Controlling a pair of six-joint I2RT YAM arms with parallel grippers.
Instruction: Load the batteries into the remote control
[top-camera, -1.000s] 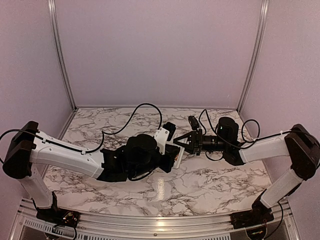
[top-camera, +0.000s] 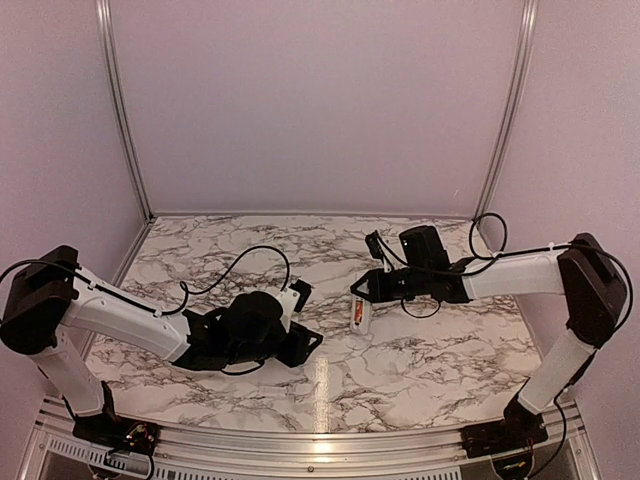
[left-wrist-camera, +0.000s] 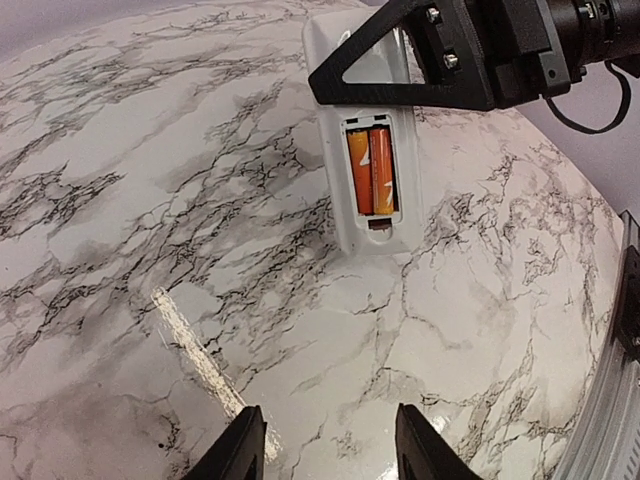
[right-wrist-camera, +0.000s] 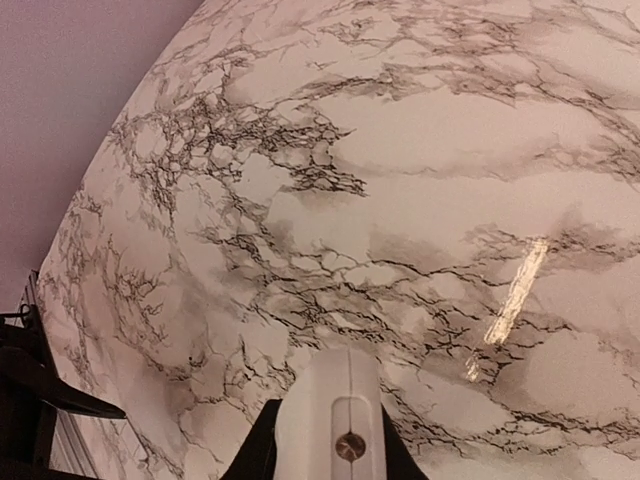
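Observation:
The white remote (left-wrist-camera: 400, 230) is held upright in my right gripper (top-camera: 365, 285), which is shut on its upper end. Its open compartment faces the left wrist view and shows two orange batteries (left-wrist-camera: 372, 170) side by side. In the right wrist view only the remote's white end (right-wrist-camera: 325, 410) shows between the fingers. My left gripper stands open below and left of the remote, apart from it, with nothing between its fingertips.
The marble table (top-camera: 210, 260) is otherwise clear. Walls and metal rails border it at the back, sides and front.
My left gripper has drawn back from the remote and moved down toward the front. The right gripper has shifted slightly with the remote, which now hangs straighter.

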